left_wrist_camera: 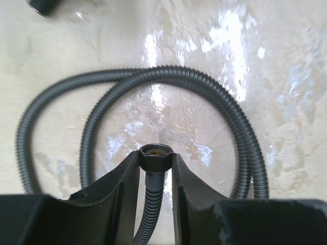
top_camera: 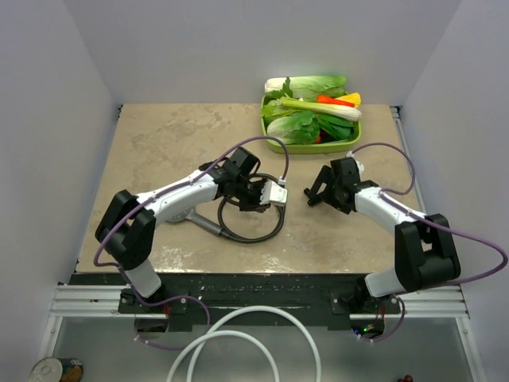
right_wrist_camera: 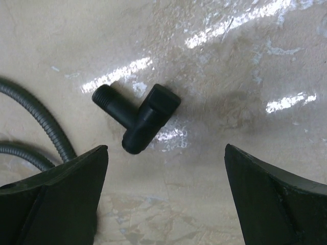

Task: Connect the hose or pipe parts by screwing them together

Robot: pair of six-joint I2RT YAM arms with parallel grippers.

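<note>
A black corrugated hose (top_camera: 248, 239) lies coiled on the table, joined to a grey shower head handle (top_camera: 205, 224). My left gripper is shut on the hose's end fitting (left_wrist_camera: 156, 155), holding it with its opening upward. A black T-shaped connector (right_wrist_camera: 145, 125) lies on the table right of the coil. My right gripper hangs open above and behind the connector, with nothing between its fingers.
A green tray (top_camera: 310, 148) piled with vegetables stands at the back right. The left rear and right front of the table are clear. Below the front edge is a sink area with white hose loops (top_camera: 278, 314).
</note>
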